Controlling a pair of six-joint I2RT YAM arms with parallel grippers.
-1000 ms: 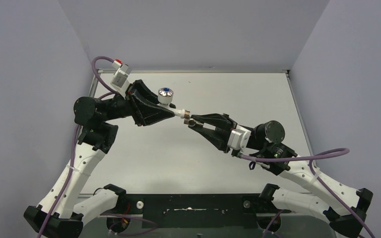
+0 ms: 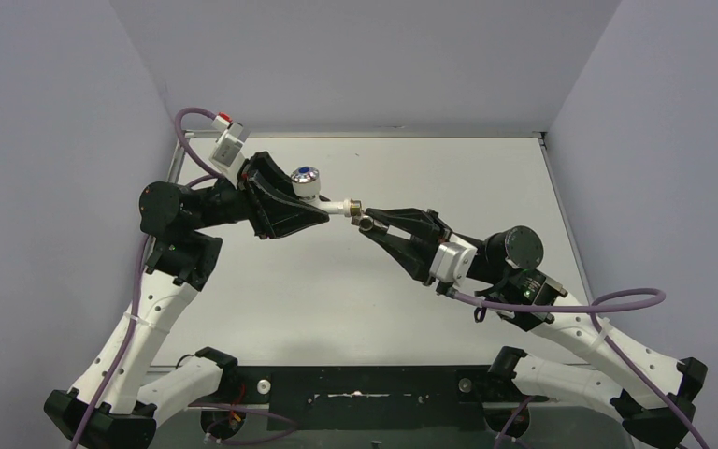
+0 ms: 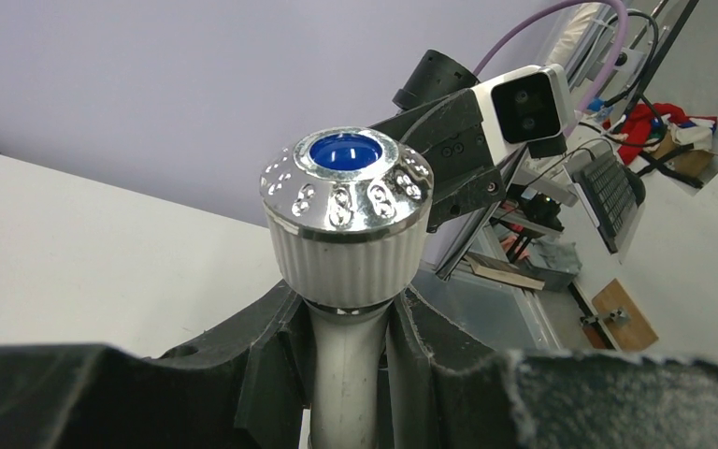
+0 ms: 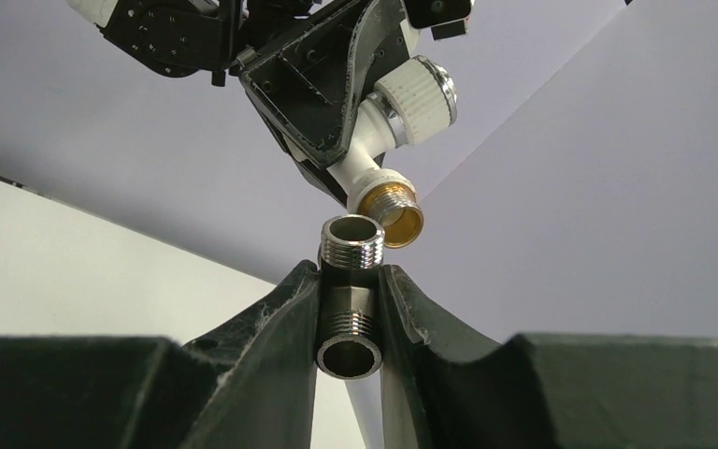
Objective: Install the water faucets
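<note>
A white faucet with a chrome, blue-topped knob (image 2: pixel 306 180) is pinched in my left gripper, which is shut on its white body. In the right wrist view, the faucet's brass threaded end (image 4: pixel 393 215) points down toward a metal threaded fitting (image 4: pixel 349 253). My right gripper is shut on that fitting, whose round openings face up and toward the camera. The fitting's upper thread lies very close to the brass end, offset to one side in this view; whether they touch cannot be told. From the top view, my right gripper (image 2: pixel 367 221) meets the faucet's end over the table.
The white table (image 2: pixel 365 299) below is bare. Grey walls (image 2: pixel 654 140) stand on both sides and at the back. Purple cables (image 2: pixel 561 307) loop along both arms.
My right gripper has shifted slightly right with the fitting. The faucet in my left gripper has tilted a little, its knob moving left and its brass end slightly right.
</note>
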